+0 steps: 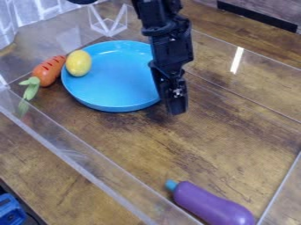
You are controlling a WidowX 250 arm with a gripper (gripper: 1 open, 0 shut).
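Observation:
The black gripper (167, 97) hangs with open fingers at the right edge of a round blue plate (108, 91), nothing seen held between them. A yellow oval object (79, 62) rests on the plate's left side. An orange carrot with green leaves (47, 70) lies left of the plate. A purple eggplant-like object (212, 203) lies at the bottom right.
The wooden surface (129, 163) is otherwise clear in the middle and right. Clear plastic walls run along the lower left and right. A blue object (10, 213) shows at the bottom left corner.

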